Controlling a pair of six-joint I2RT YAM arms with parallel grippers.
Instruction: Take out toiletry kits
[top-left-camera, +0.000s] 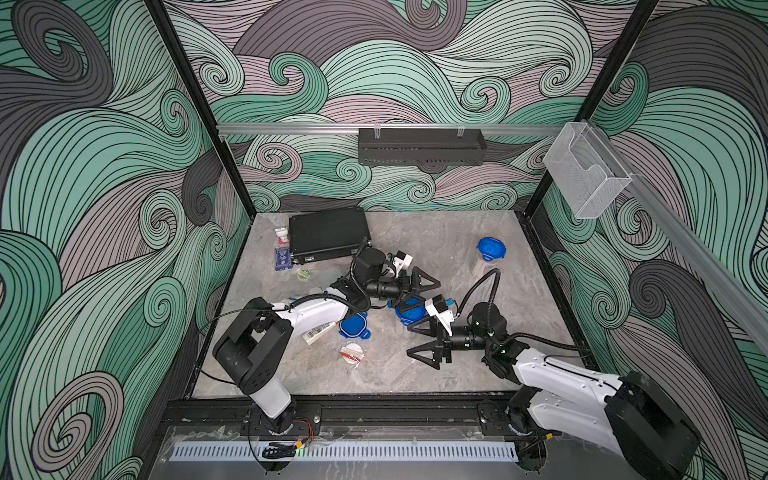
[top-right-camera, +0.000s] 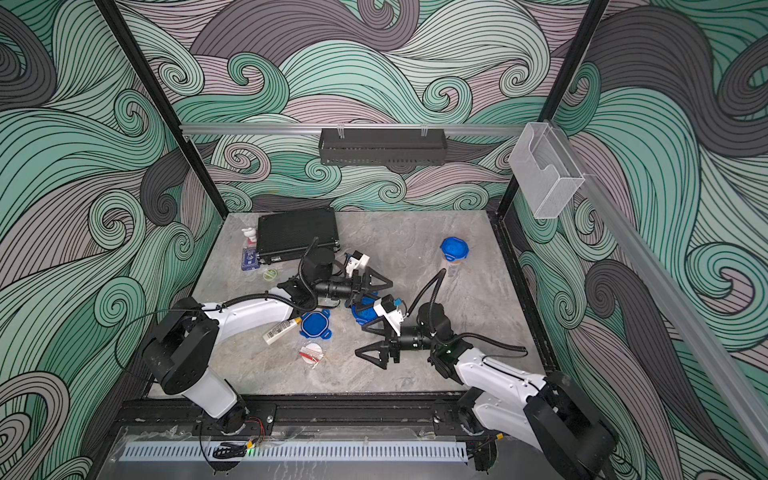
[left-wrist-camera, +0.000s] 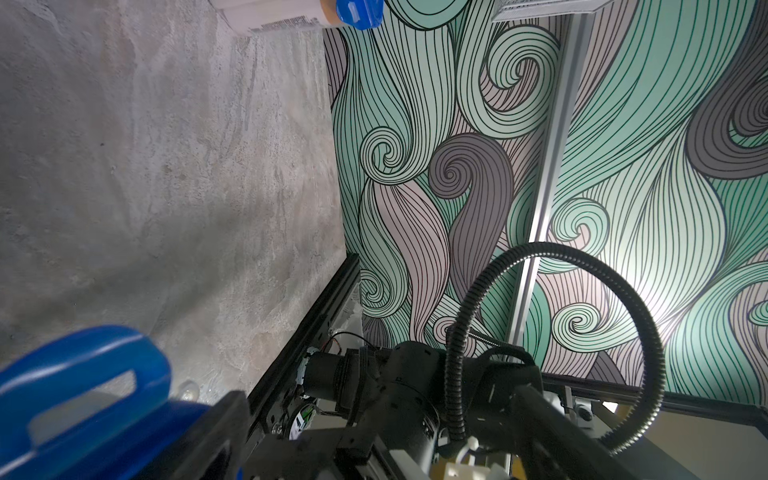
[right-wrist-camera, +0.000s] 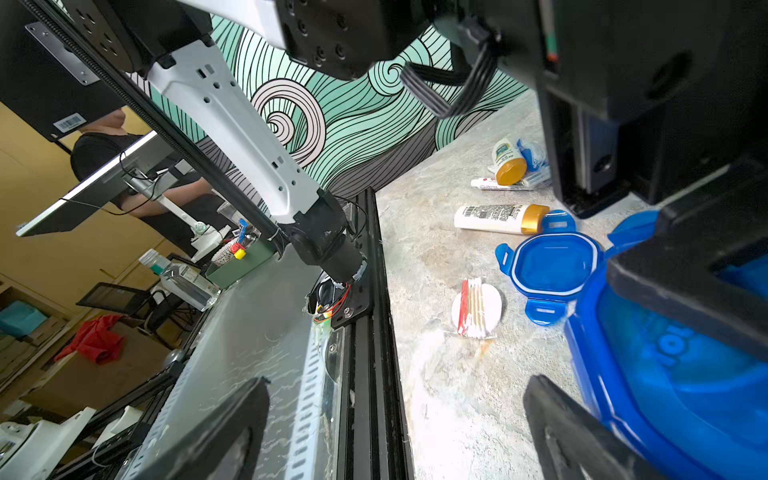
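A blue container stands at mid-table, partly hidden by the arms in both top views. Beside it lies another container's blue lid, flat. A packet of cotton swabs and pads is on the table in front of the lid, close to a white tube with a gold cap. Over the container's far side my left gripper is open; in the left wrist view a blue latch flap shows beside its fingers. My right gripper, also open, is at the container's near side. Nothing shows between its fingers.
A black case fills the back left, with a small blue pack and a white bottle beside it. More tubes lie behind the lid. Another blue container stands back right; free table surrounds it.
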